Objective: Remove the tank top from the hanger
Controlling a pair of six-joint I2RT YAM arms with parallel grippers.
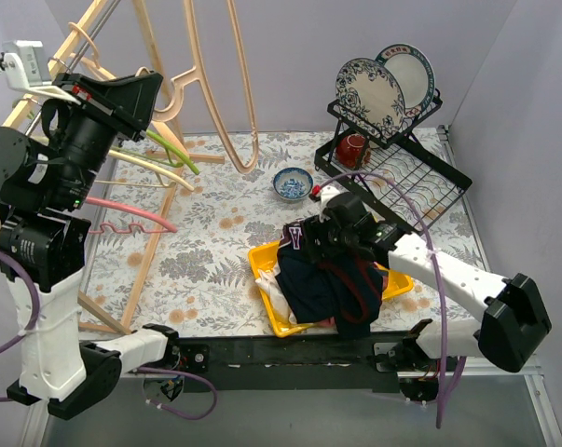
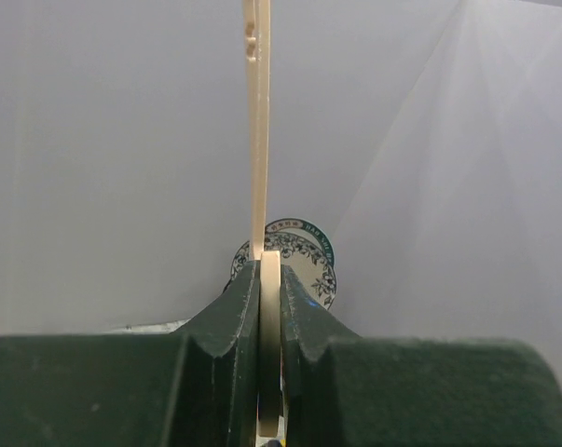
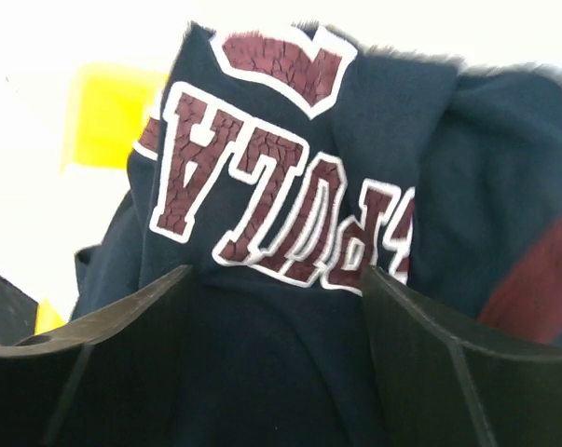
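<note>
The navy tank top with maroon, white-edged letters lies heaped over the yellow basket, off any hanger. Over its lettered end hangs my right gripper, fingers apart; in the right wrist view the cloth spreads between and below the open fingers. Whether they touch it, I cannot tell. High at the left, my left gripper is shut on a bare wooden hanger. The left wrist view has the hanger's wood pinched between both fingers.
A rack with coloured hangers stands on the left. A blue bowl sits mid-table, and a black dish rack with plates and a red cup fills the back right. Patterned cloth lies bare left of the basket.
</note>
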